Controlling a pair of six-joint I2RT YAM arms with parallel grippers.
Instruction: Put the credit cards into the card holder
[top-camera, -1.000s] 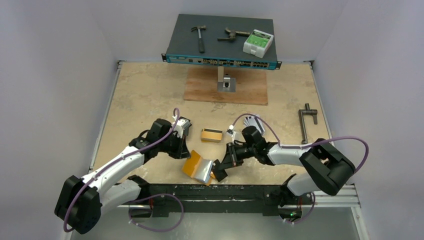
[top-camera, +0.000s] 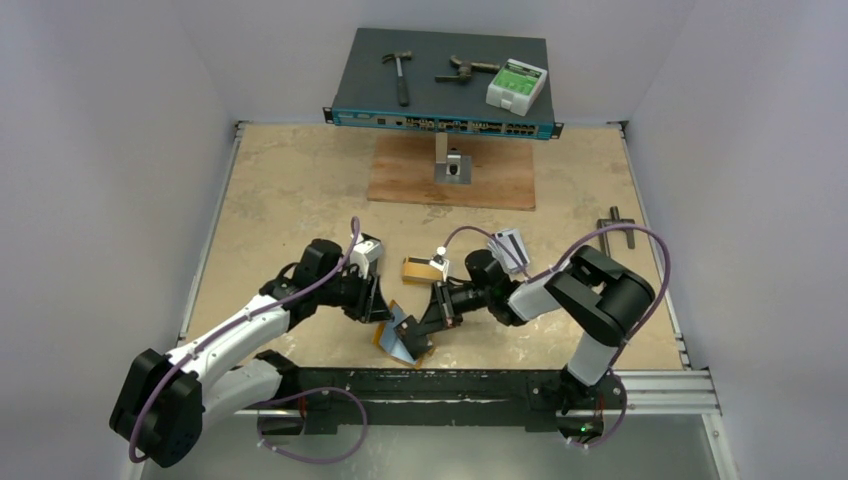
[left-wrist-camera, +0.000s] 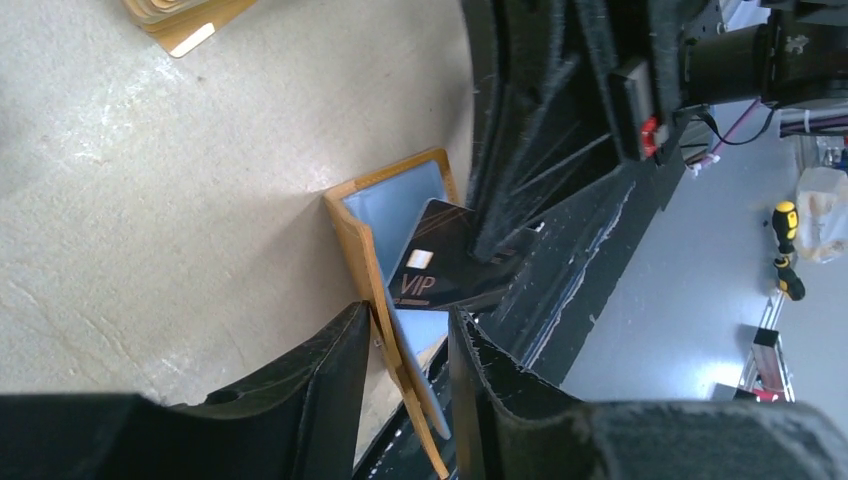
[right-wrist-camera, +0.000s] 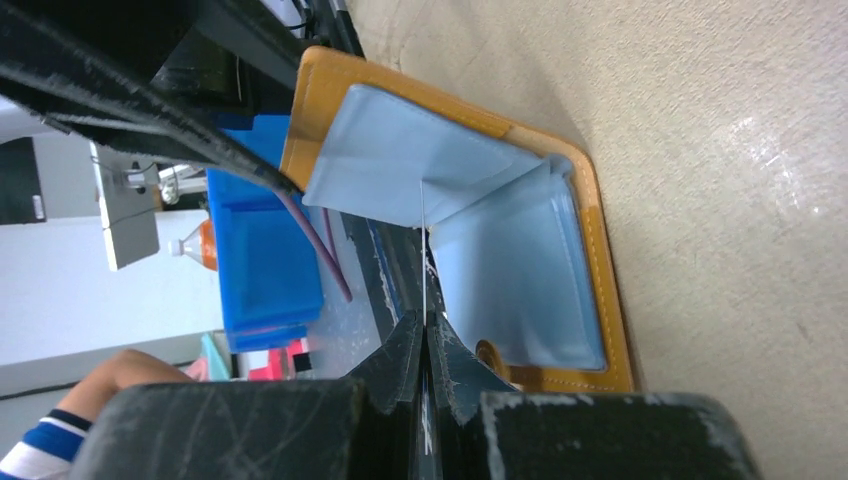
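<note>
The tan-edged card holder (top-camera: 389, 340) lies opened near the table's front edge, its blue pockets showing. A black VIP card is over the blue pocket side; my right gripper is shut on it, and the card appears edge-on as a thin line in the right wrist view. Whether its edge is inside a pocket I cannot tell. My left gripper stands part open at the holder's raised flap, which passes between its fingers; the left finger (left-wrist-camera: 345, 345) is against or very near the tan edge. White cards (top-camera: 509, 248) lie behind the right arm.
A small orange-tan item (top-camera: 423, 271) sits behind the grippers. Farther back are a wooden board (top-camera: 400, 170) and a dark rack unit (top-camera: 430, 90) carrying hammers and a white box (top-camera: 517, 88). A metal tool (top-camera: 616, 226) lies at the right edge. The table's left side is clear.
My right gripper has moved left with the black card, from the holder's right side to over its blue part. The left gripper has shifted slightly right, and the holder's flap stands more upright.
</note>
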